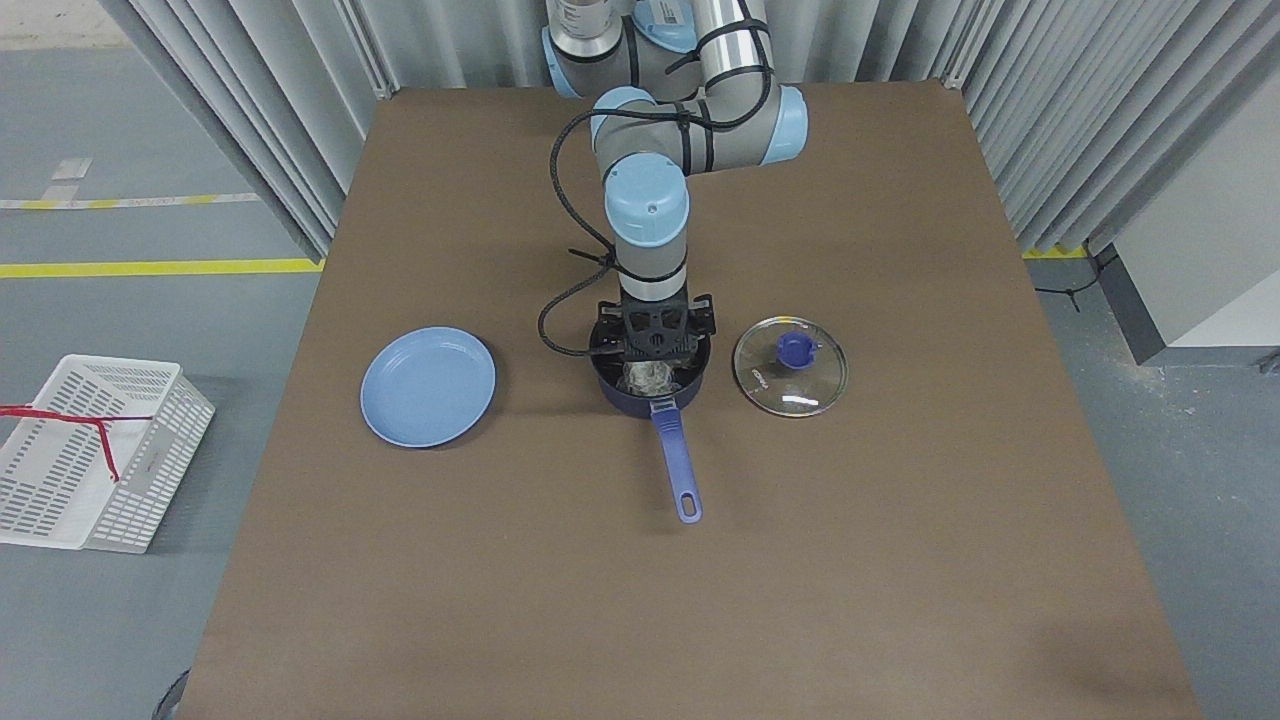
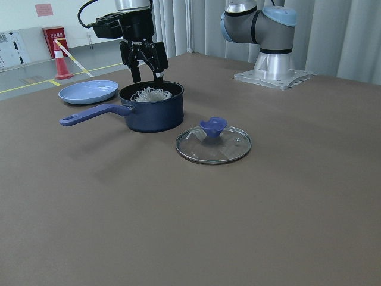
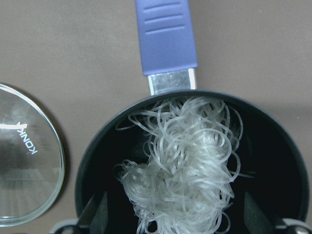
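A dark blue saucepan (image 2: 155, 116) with a long blue handle (image 1: 675, 468) stands mid-table, holding a tangle of white translucent noodle-like strands (image 3: 180, 165). My black gripper (image 2: 147, 74) hangs over the pan, its fingers spread near the rim at either side of the lower wrist view, with the strands between them, apparently not gripped. A glass lid (image 1: 768, 378) with a blue knob lies to the pan's right in the front view. A light blue plate (image 1: 427, 386) lies to its left.
The brown table (image 1: 672, 612) is otherwise clear in front and at both sides. A white plastic basket (image 1: 144, 492) is on the floor left of the table. Curtains hang behind the arm.
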